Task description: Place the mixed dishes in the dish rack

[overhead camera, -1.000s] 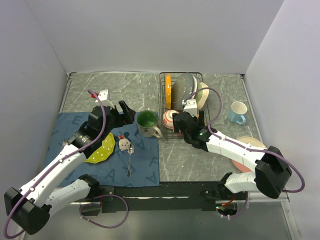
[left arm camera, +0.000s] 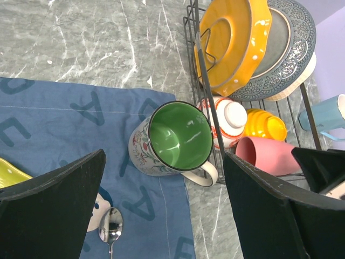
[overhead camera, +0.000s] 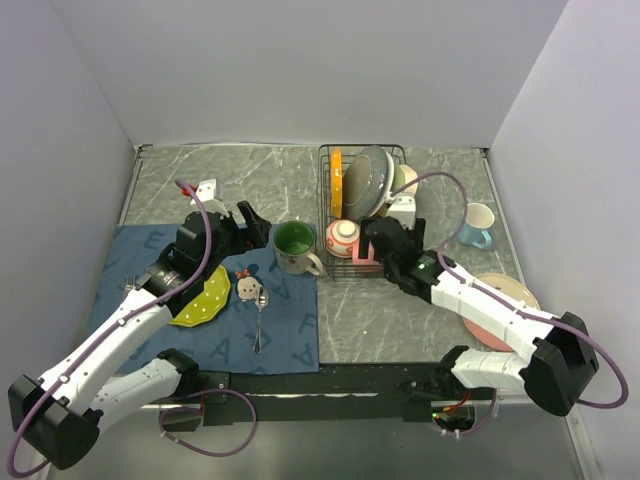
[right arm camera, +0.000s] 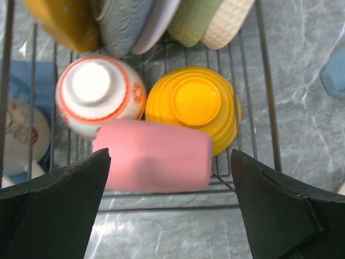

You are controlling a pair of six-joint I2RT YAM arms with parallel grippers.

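Note:
The wire dish rack (overhead camera: 326, 185) holds an orange plate (overhead camera: 336, 180), a dark patterned plate (overhead camera: 366, 182) and paler dishes standing on edge. In its front part sit a white-and-orange bowl (right arm camera: 91, 94) and a yellow bowl (right arm camera: 197, 105), both bottom up. A pink cup (right arm camera: 156, 156) lies on its side before them. Above this cup hangs my right gripper, open and empty. My left gripper stands open over the blue cloth, left of a green-lined mug (overhead camera: 294, 240) beside the rack. A light blue mug (overhead camera: 475, 224) stands right of the rack.
On the blue cloth (overhead camera: 290, 340) lie a yellow-green plate (overhead camera: 205, 298), a spoon (overhead camera: 259, 320) and a fork. At the right, a pink plate (overhead camera: 500, 290) rests partly behind the right arm. Bare marble shows in front of the rack.
My right gripper has shifted to the right over the rack's front, and more of the pink cup now shows. The left arm has stayed still.

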